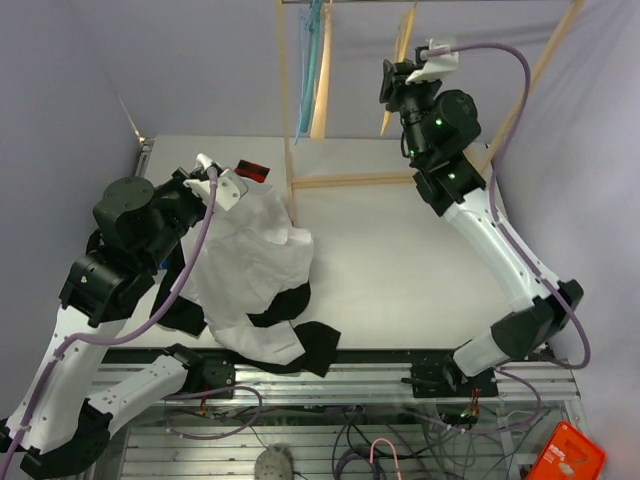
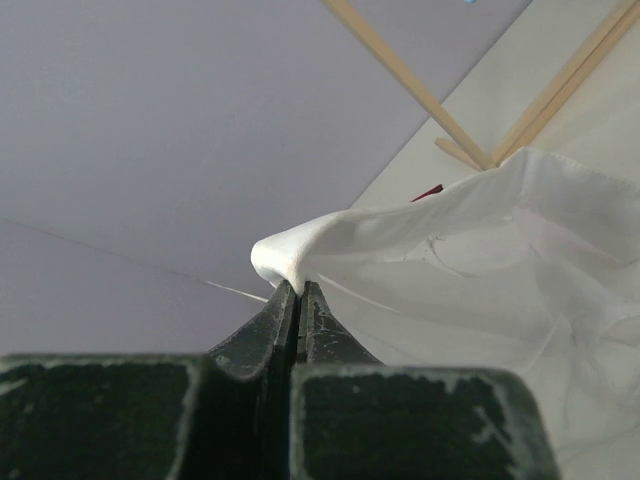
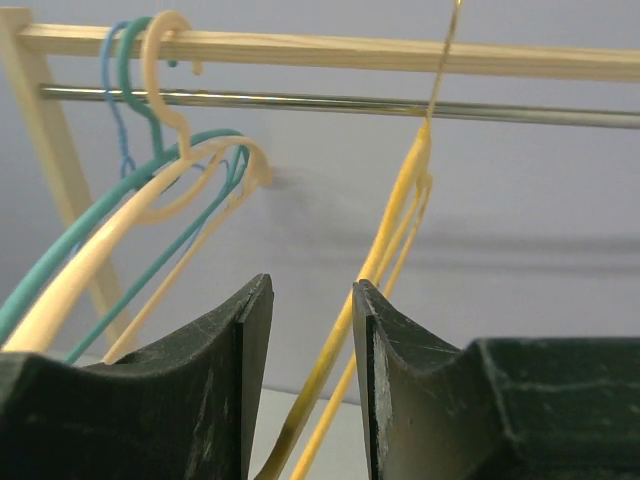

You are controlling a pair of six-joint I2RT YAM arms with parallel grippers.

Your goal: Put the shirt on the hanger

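A white shirt (image 1: pixel 250 260) lies bunched over a black garment on the left of the table. My left gripper is shut on an edge of the white shirt (image 2: pixel 420 250), holding it raised. In front of a metal rod, and off it, is a yellow hanger (image 3: pixel 385 235); its lower bars run down through the gap between the fingers of my right gripper. That gripper is open, with the yellow bars nearer its right finger (image 3: pixel 385 370); no grip shows. From above, the yellow hanger (image 1: pixel 402 45) is close beside the right gripper's tip.
Beige (image 3: pixel 75 275) and teal (image 3: pixel 60 240) hangers hang to the left of the right gripper. A wooden beam (image 3: pixel 300 48) and the metal rod (image 3: pixel 300 100) cross above. Clear table (image 1: pixel 400 260) spreads right of the shirt. A small red-black item (image 1: pixel 252 171) lies behind the shirt.
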